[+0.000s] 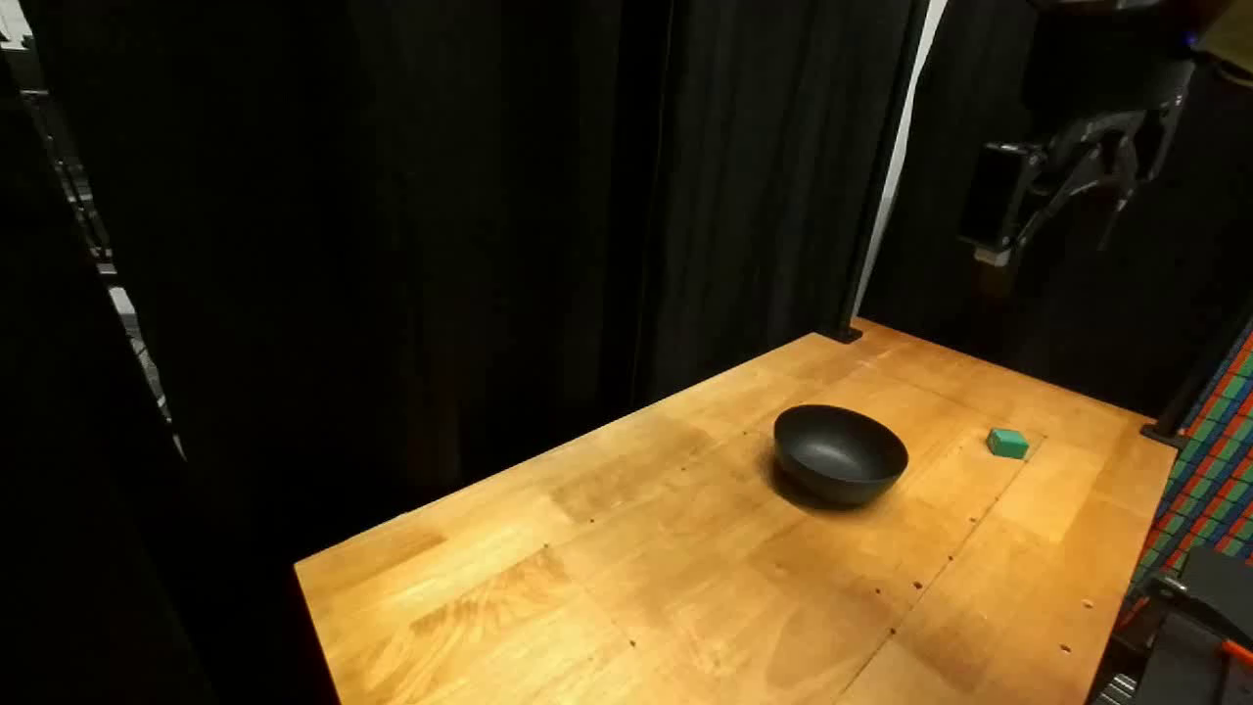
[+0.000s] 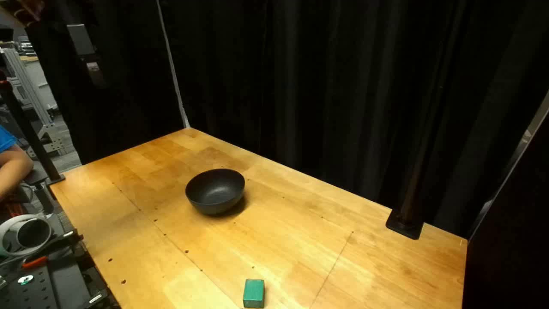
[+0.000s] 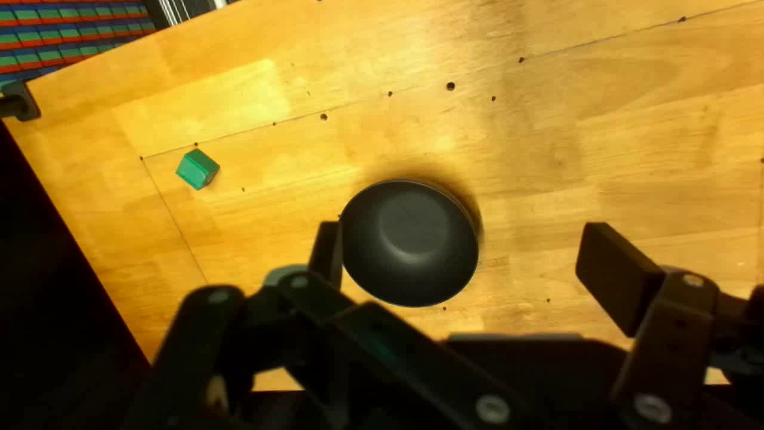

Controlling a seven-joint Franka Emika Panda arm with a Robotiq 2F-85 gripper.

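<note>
A small green block (image 1: 1006, 443) rests on the wooden table, apart from a dark round bowl (image 1: 840, 454). From the second exterior view, the block (image 2: 253, 293) is at the near edge of the picture and the bowl (image 2: 215, 191) farther back. My gripper is open, its two fingers wide apart with nothing held. In the wrist view the bowl (image 3: 409, 242), which looks empty, shows between the fingers, well below them. The block (image 3: 197, 169) lies to the upper left there. Exterior view 1 has the gripper high over the table, at upper right.
Bare wooden tabletop (image 1: 705, 552) surrounds both objects. Black posts stand at its edges, one with its base (image 2: 405, 224) on the table. Dark curtains hang behind. Beside the table is a black perforated surface (image 2: 51, 283) with equipment; a person's arm (image 2: 15, 169) shows at far left.
</note>
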